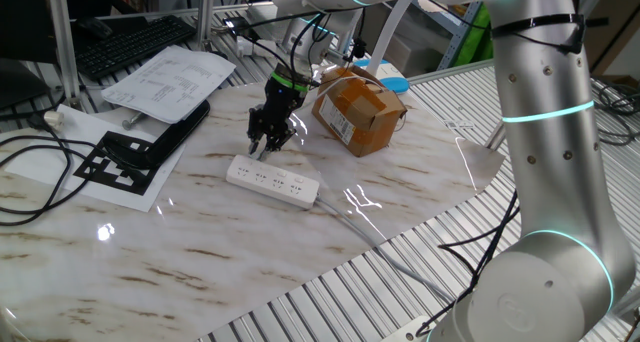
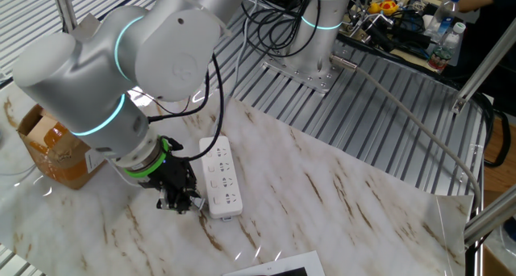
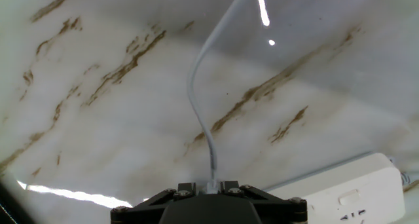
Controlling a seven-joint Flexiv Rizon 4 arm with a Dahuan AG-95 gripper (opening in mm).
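A white power strip lies flat on the marbled tabletop, its sockets facing up. My gripper points down close to one end of it. In exterior view 2 the gripper is just beside the strip. The wrist view has the end of a thin white cable between the gripper's fingers, which look shut on it. What is on the cable's end is mostly hidden by the fingers. One corner of the strip shows at the lower right there.
A taped cardboard box stands close beside the gripper. Printed papers, a black stand and a marker sheet are at the left. The strip's grey cord runs toward the arm base. The front of the tabletop is bare.
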